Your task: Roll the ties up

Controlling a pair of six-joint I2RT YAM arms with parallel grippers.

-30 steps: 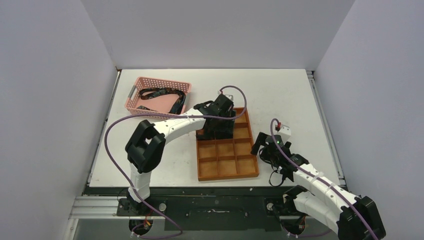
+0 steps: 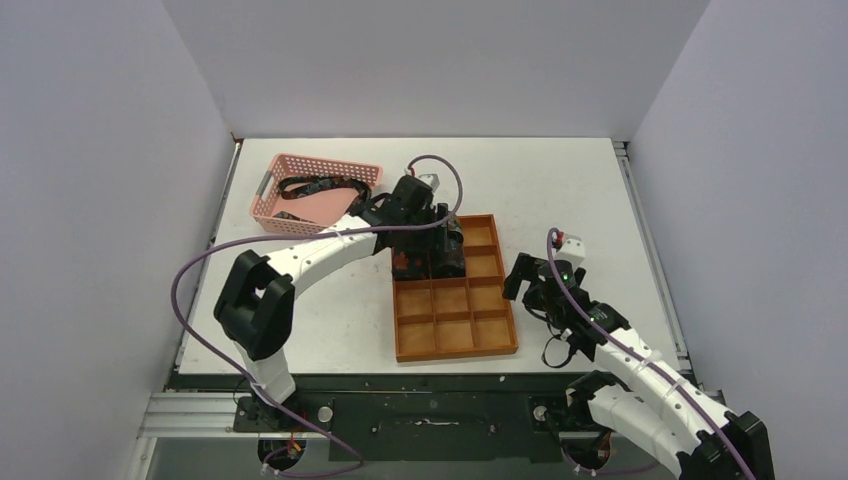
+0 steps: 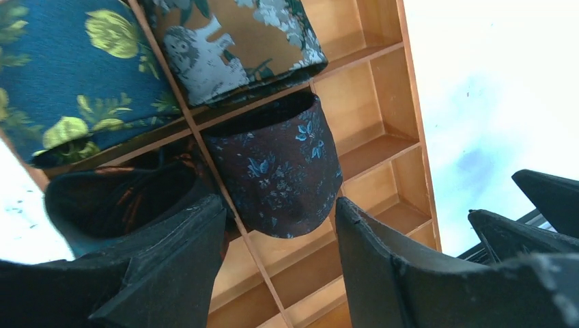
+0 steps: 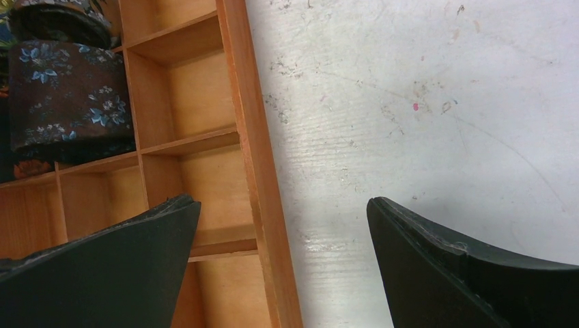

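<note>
A dark tie roll with small blue flowers sits in a box compartment; it shows at upper left in the right wrist view, too. Left of it is another dark roll (image 3: 116, 205) with orange marks, partly behind a finger. Behind these are a blue roll with yellow flowers (image 3: 75, 75) and a brown-and-grey patterned roll (image 3: 232, 48). My left gripper is partly open above the box, its fingertips apart near the blue-flowered roll's lower end. My right gripper stands open, empty, over the wooden box's (image 4: 263, 164) right edge.
The pink basket (image 2: 320, 165) at the back left holds a long dark tie (image 2: 335, 183). The front compartments of the wooden box (image 2: 455, 350) are empty. White table (image 2: 570, 190) is clear to the right.
Over the last second the left arm shifted left and back. The rolls stay in the box. The right arm shifted only slightly.
</note>
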